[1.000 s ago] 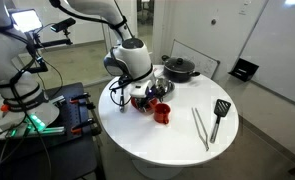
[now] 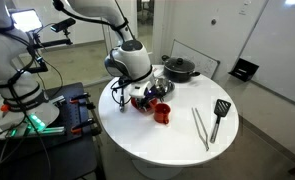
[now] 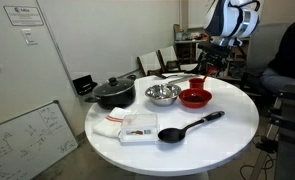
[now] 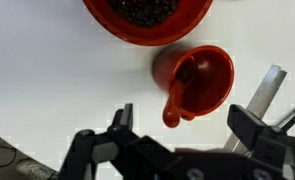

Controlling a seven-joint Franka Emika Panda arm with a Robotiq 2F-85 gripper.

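Observation:
A red mug (image 4: 194,80) stands on the white table, with a red-handled utensil (image 4: 175,103) leaning in it and its end sticking out over the rim. Beside the mug is a red bowl (image 4: 147,32) holding dark beans (image 4: 145,8). My gripper is open; its fingers are spread wide in the wrist view, with the mug and utensil seen beyond the gap. From exterior view 1, the mug (image 2: 162,114) shows just right of the gripper (image 2: 142,104), whose arm hides part of the red bowl. Exterior view 2 shows the mug (image 3: 196,84) behind the red bowl (image 3: 194,99).
A black lidded pot (image 3: 113,93) and a metal bowl (image 3: 163,94) stand at the back. Also on the table are a white cloth (image 3: 111,123), a clear container (image 3: 141,128), a black ladle (image 3: 189,128), tongs (image 2: 200,128) and a spatula (image 2: 221,110). The table's front is clear.

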